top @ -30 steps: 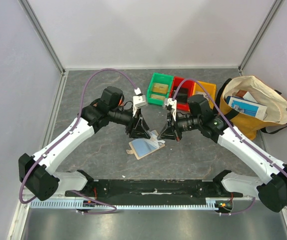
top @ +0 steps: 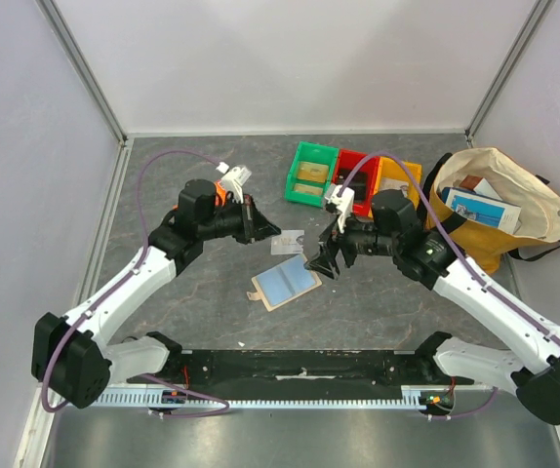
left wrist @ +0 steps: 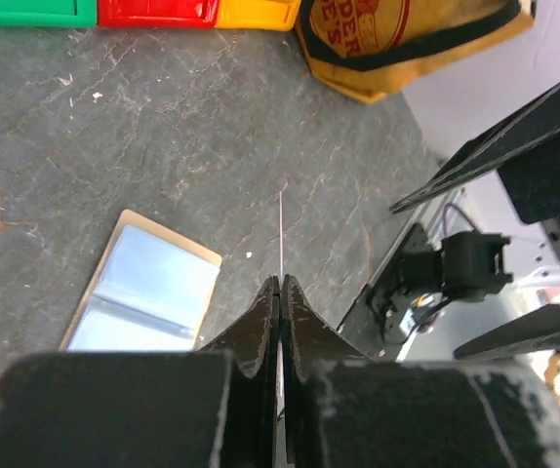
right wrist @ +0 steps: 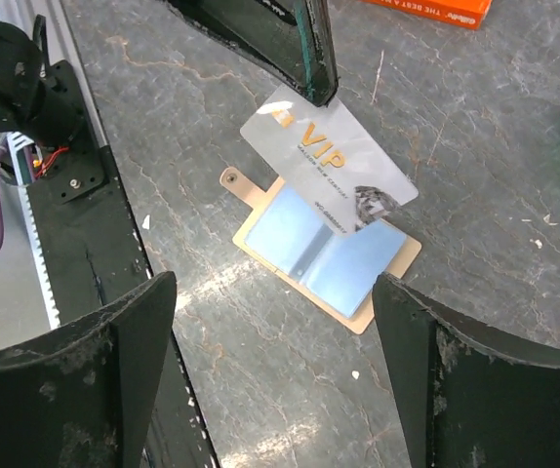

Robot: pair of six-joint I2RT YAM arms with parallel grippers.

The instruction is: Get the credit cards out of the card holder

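A silver card marked VIP [right wrist: 319, 166] is held at the tips of my left gripper [top: 266, 234], which is shut and seen at the top of the right wrist view; in its own wrist view the card shows only edge-on. My right gripper [top: 327, 261] stands open, facing the card with nothing between its fingers. Beneath, the light blue card holder [left wrist: 143, 283] with a tan rim lies open on the grey floor.
Green [top: 311, 174], red [top: 356, 178] and yellow [top: 409, 174] trays stand at the back. A yellow tote bag [top: 487, 214] with items sits at the right. The floor around the holder is clear.
My right gripper has opened and let go of the card. The left gripper has shut on it and moved toward the back and to the left with it, away from the right one.
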